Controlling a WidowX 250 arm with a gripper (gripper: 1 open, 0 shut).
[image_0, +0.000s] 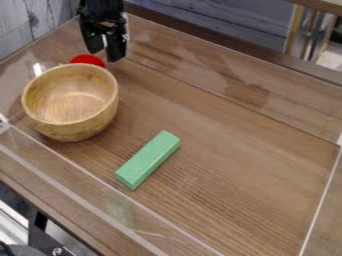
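My gripper (104, 48) is at the top left of the camera view, a dark shape over a red object (88, 61), its fingers small and open. The red object is partly hidden behind a large wooden bowl (71, 101). Whether the fingers touch it I cannot tell.
A green bar (147, 159) lies on the wooden table (241, 130) below the middle. The right and centre of the table are clear. A shelf edge runs along the top right corner.
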